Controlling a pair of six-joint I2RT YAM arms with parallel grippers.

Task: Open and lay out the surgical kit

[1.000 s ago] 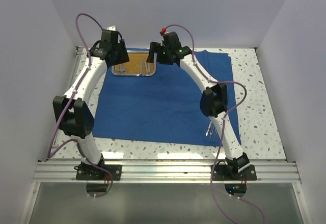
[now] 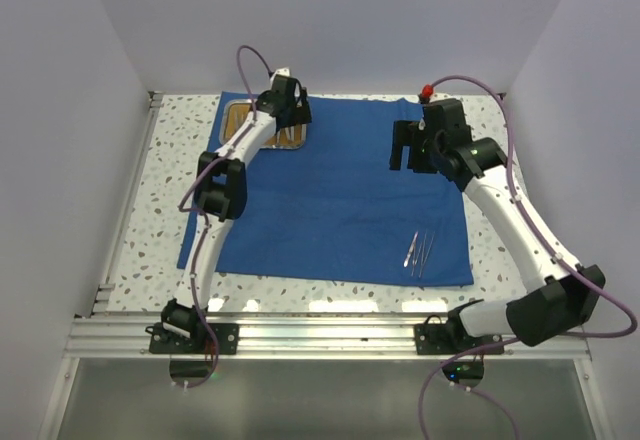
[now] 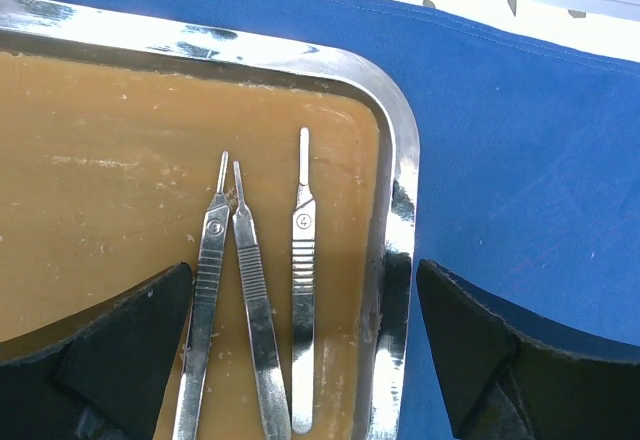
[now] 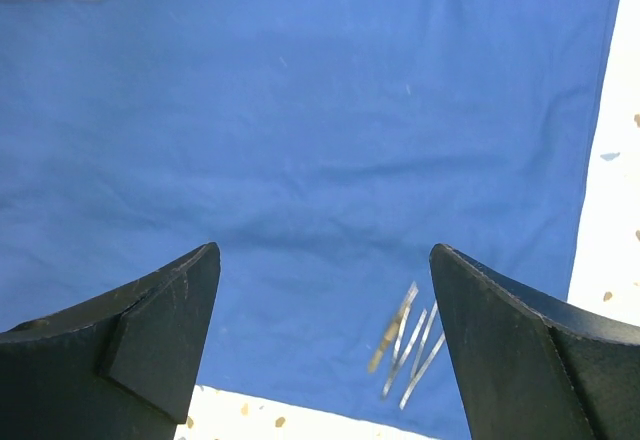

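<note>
The metal tray [image 3: 400, 210] with tan lining lies at the back left of the blue cloth [image 2: 330, 220]. My left gripper stands open over its right end; three scalpel handles, the rightmost [image 3: 303, 330] marked 4, lie between and below its fingers, none visibly held. My right gripper [image 2: 405, 145] stands open over the back right of the cloth, nothing between its fingers. Several slender instruments [image 2: 420, 255] lie in a row at the front right of the cloth, also seen below the right fingers in the right wrist view.
The middle and front left of the cloth are clear. A speckled table surface [image 2: 150, 240] borders the cloth, with walls at the back and both sides.
My left arm has swung right and inward to the tray's right end. My right arm has moved right, away from the tray, toward the cloth's right side.
</note>
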